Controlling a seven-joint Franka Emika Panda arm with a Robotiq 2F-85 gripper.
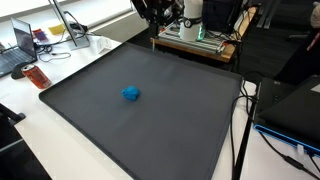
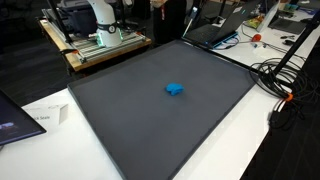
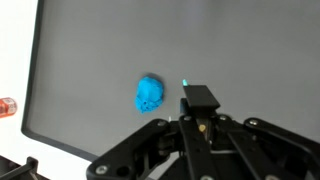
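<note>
A small, crumpled blue cloth-like thing lies alone on the dark grey board. From the wrist, this blue thing appears to the left of my gripper, well clear of its fingers. The fingers are closed. Just past them peeks the teal tip of a slim object; the rest of it is mostly hidden behind the fingers. Dark parts of my arm show at the top of exterior view 1, beyond the board's far edge in that view.
A red can stands left of the board in exterior view 1, with a laptop behind it. A wooden-edged tray with white items sits past the board in exterior view 2. Black cables lie at the right. Most of the board is bare.
</note>
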